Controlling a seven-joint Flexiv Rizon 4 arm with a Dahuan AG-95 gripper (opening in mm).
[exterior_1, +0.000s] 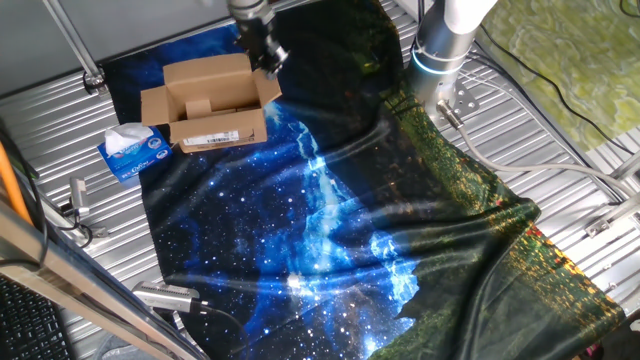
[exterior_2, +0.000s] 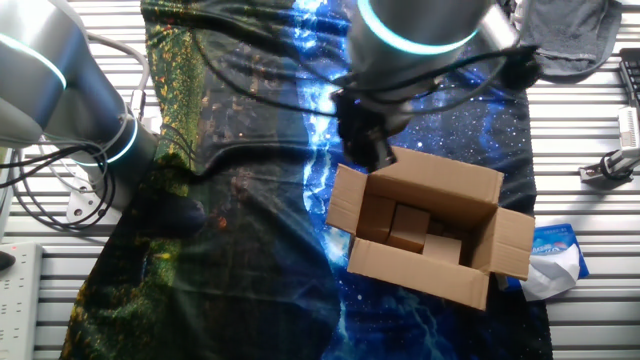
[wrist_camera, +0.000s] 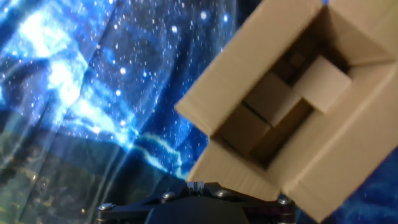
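An open cardboard box (exterior_1: 217, 136) stands on the dark star-patterned cloth with its flaps folded out. Several small brown blocks lie inside it, among them a pale-topped block (wrist_camera: 323, 83) in the wrist view. My gripper hangs above the cloth beside the box, past its right flap in exterior view 1. Its fingertips meet at the bottom of the wrist view, shut, and nothing shows between them. Seen in exterior view 2, the dark gripper (exterior_2: 376, 150) is close to the box's upper left corner in the picture, above it.
Touching or nearly touching the box is a blue tissue box (exterior_1: 135, 156) with white tissue sticking out. The rumpled cloth (exterior_1: 330, 230) is otherwise bare. The robot base (exterior_1: 436, 75) stands at the cloth's edge, with cables near it.
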